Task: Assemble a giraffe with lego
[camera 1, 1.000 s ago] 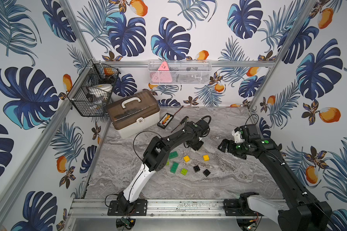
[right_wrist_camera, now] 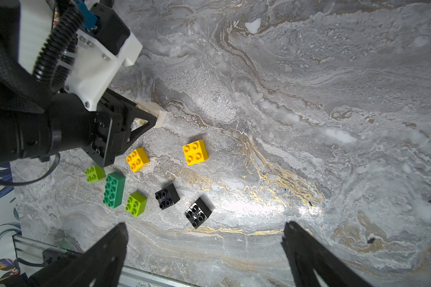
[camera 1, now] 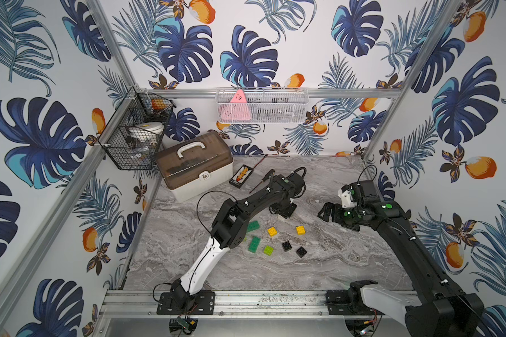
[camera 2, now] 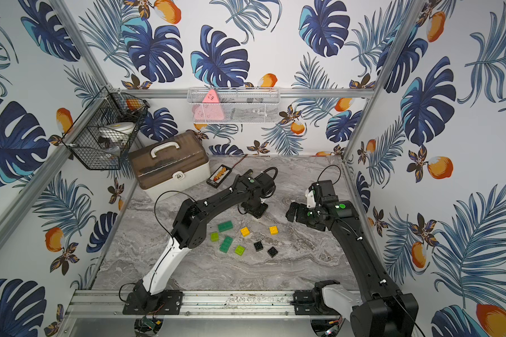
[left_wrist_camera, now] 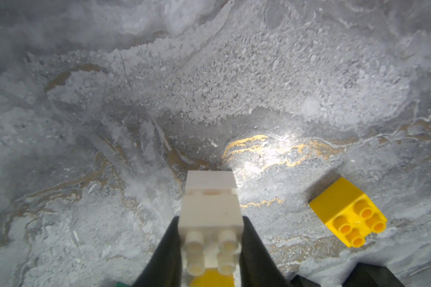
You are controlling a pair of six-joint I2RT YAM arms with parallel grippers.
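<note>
White bricks [left_wrist_camera: 210, 210], two apparently stacked, sit between the black fingertips of my left gripper; the pads lie close along both sides, but how firmly cannot be told. In the right wrist view this white piece [right_wrist_camera: 159, 114] is at or just above the table. My right gripper hovers at the right, fingers wide apart and empty. Loose on the table are two yellow bricks [right_wrist_camera: 195, 152], two black bricks [right_wrist_camera: 166, 197], two light green bricks [right_wrist_camera: 135, 203] and two dark green bricks [camera 2: 225, 225].
A brown-lidded toolbox [camera 1: 195, 165] stands at the back left, beside a small black tray [camera 1: 241, 175]. The left arm covers part of the brick area in the top left view. Open marble table [right_wrist_camera: 320, 119] lies right of the bricks.
The left gripper has shifted only slightly near the same spot. The right arm and the loose bricks look unmoved.
</note>
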